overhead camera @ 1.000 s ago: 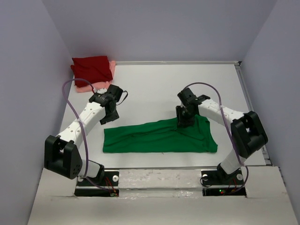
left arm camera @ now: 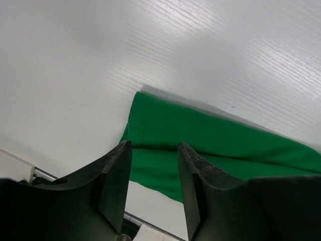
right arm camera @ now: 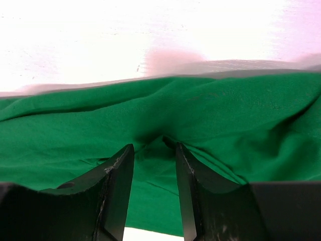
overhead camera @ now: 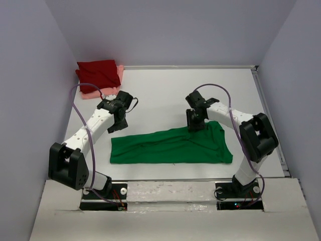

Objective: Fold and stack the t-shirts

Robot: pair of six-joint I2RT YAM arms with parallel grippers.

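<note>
A green t-shirt (overhead camera: 165, 149) lies lengthwise across the front of the table, folded into a long band and bunched at its right end. My right gripper (overhead camera: 196, 129) hangs open over its right half; in the right wrist view a small raised fold (right arm camera: 159, 150) of green cloth shows between and beyond the fingertips. Open too, my left gripper (overhead camera: 117, 130) is just behind the shirt's left end, with that left corner (left arm camera: 145, 113) in its wrist view. At the back left, a dark red folded shirt (overhead camera: 100, 74) rests on a pink one (overhead camera: 119, 83).
Bare white table (overhead camera: 155, 100) spreads behind the green shirt and across the back right. Grey walls (overhead camera: 170, 30) close in the back and both sides. A metal rail (overhead camera: 190, 67) runs along the back edge.
The right gripper has shifted back and slightly down over the green shirt. My left arm has barely moved, and the shirts lie as before.
</note>
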